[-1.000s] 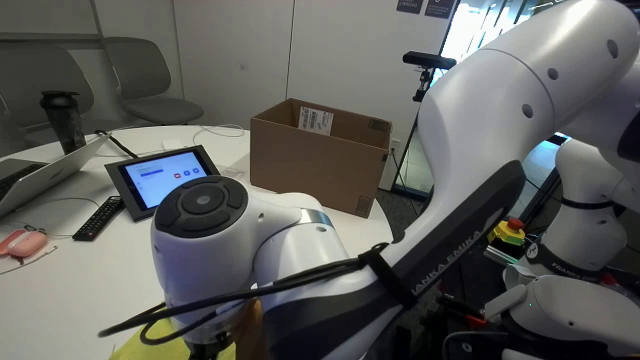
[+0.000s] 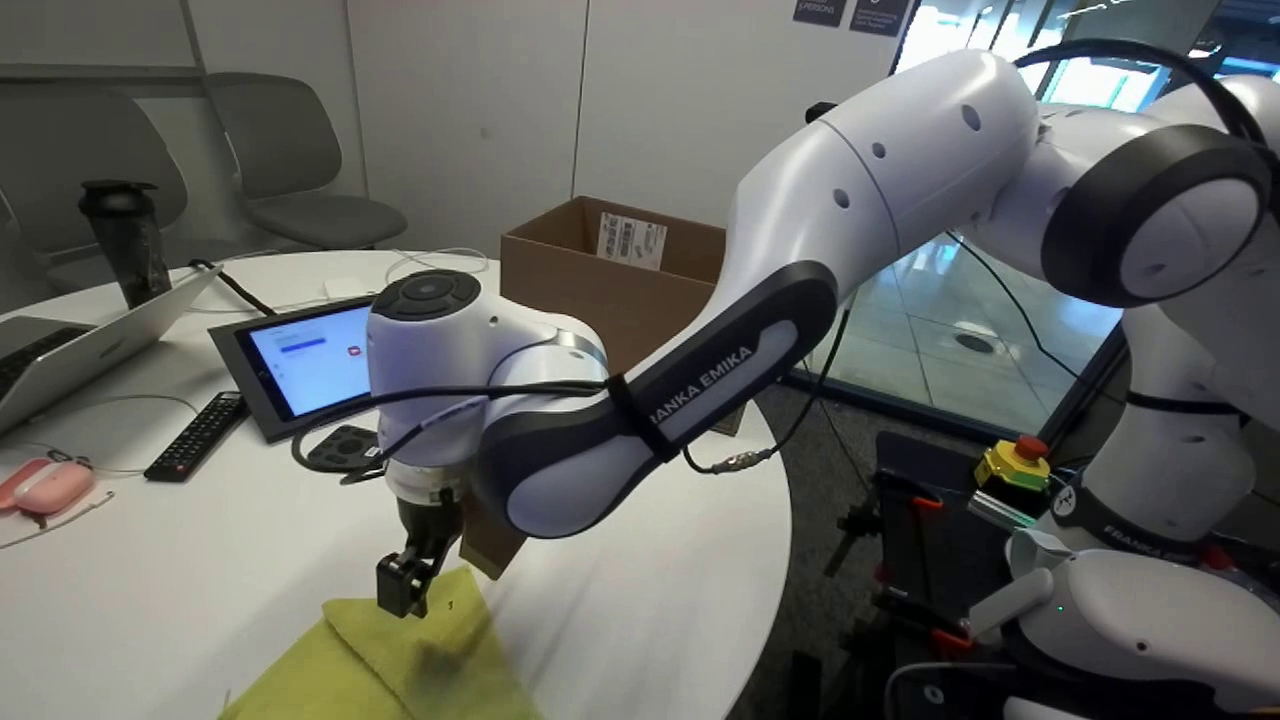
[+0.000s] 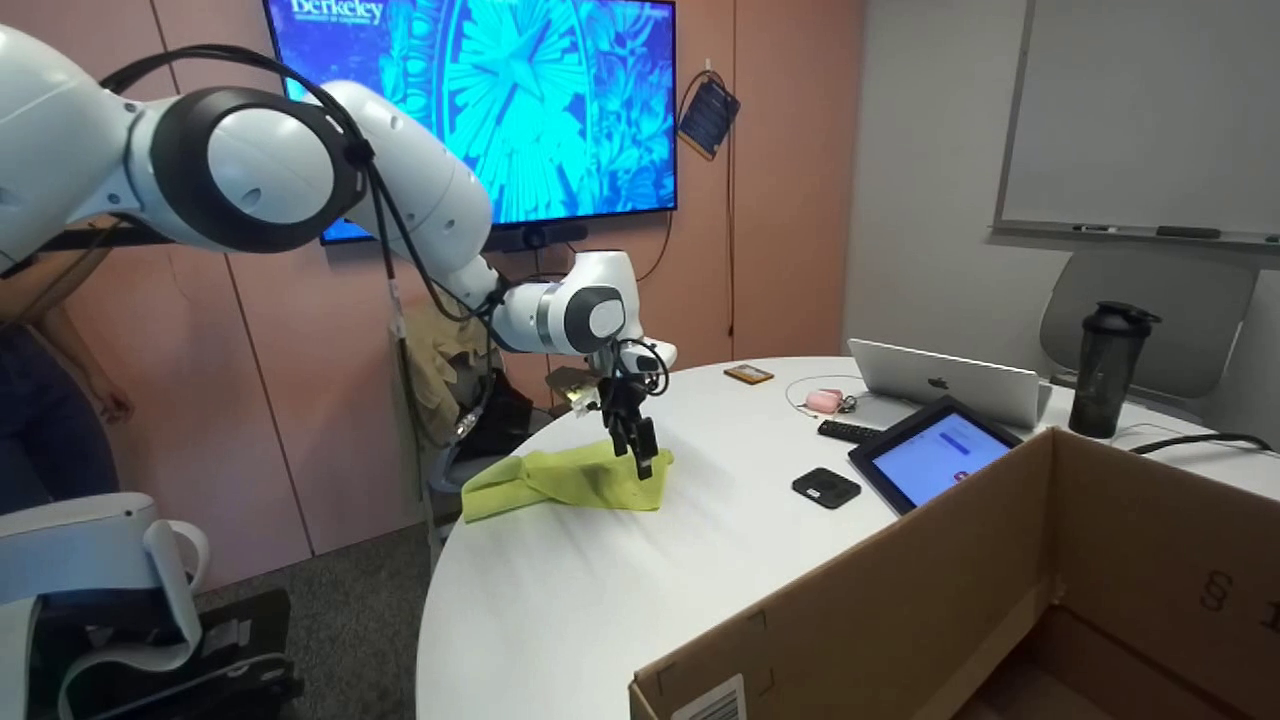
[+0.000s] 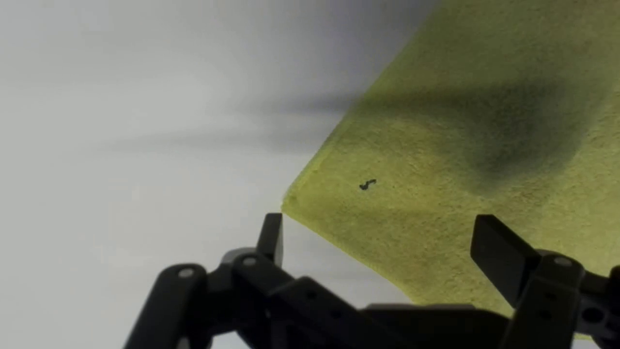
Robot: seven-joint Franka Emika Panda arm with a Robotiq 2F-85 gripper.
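A yellow-green cloth (image 3: 576, 478) lies on the white round table near its edge, with a fold across it. In the wrist view one corner of the cloth (image 4: 360, 215) points left, a small dark mark close to it. My gripper is open, its fingers wide apart above that corner and nothing held between them. The left finger is over bare table beside the corner tip; the right one is over the cloth. From exterior view 1 the gripper (image 2: 404, 600) appears low, over the far end of the cloth (image 2: 420, 660). Whether the fingertips touch the cloth, I cannot tell.
A large open cardboard box (image 3: 864, 576) stands on the table. A tablet (image 2: 306, 360), a remote (image 2: 196, 436), a black puck-like device (image 3: 825, 487), a laptop (image 3: 948, 382), a pink case (image 2: 58, 487) and a dark bottle (image 3: 1104, 366) also occupy it. Bare table surrounds the cloth's inner side.
The arm has moved away from exterior view 1's camera, toward the box side, so my gripper and the cloth's far corner now show there. The cardboard box is now partly behind the arm.
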